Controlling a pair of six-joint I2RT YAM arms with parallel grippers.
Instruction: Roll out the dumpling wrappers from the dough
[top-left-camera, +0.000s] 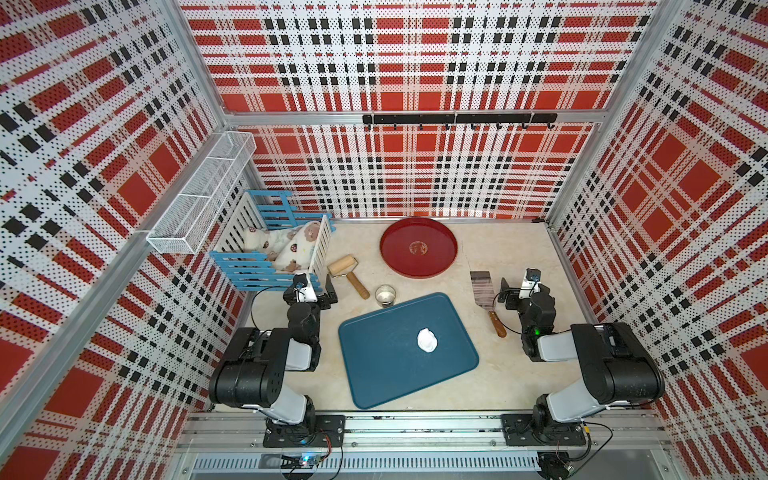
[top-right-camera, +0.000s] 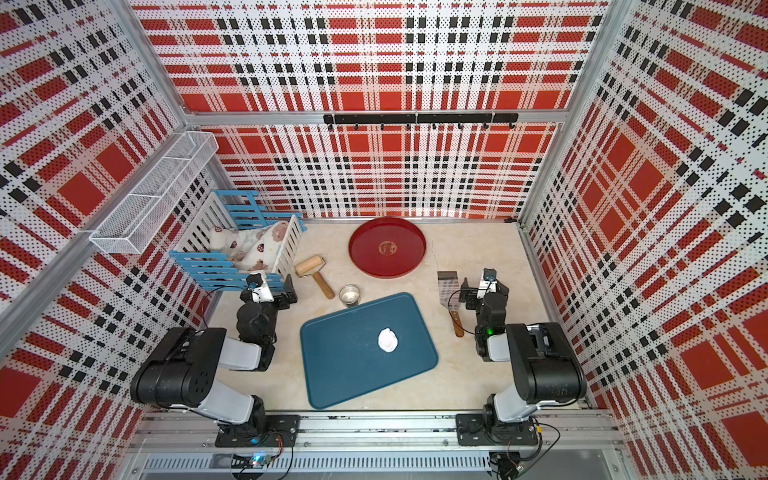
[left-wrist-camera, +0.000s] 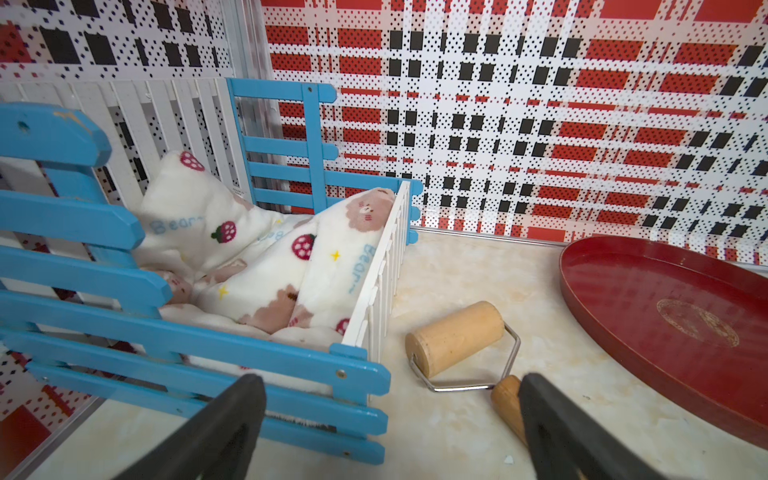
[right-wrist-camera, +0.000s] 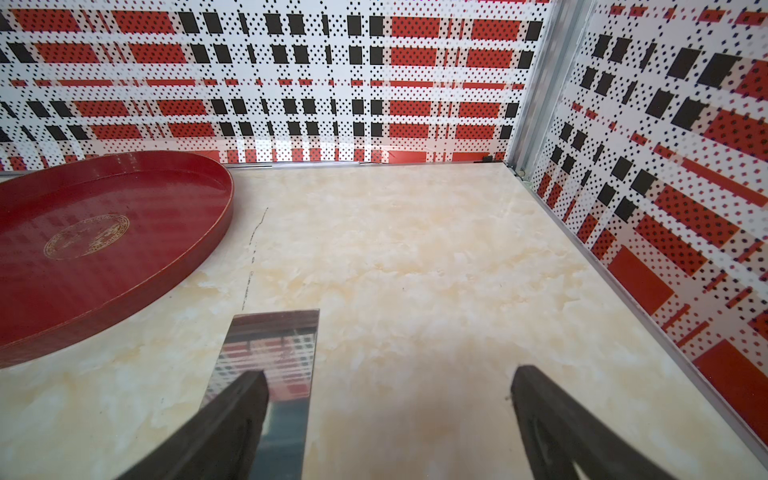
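Observation:
A white lump of dough lies on the blue tray. A small metal bowl sits behind the tray. The wooden roller lies on the table right of the crib, near my left gripper, which stands open and empty. A metal scraper with a wooden handle lies just left of my right gripper, also open with nothing between its fingers.
A round red tray rests at the back middle. A blue and white crib with a printed blanket stands at the back left. The back right of the table is clear. A wire basket hangs on the left wall.

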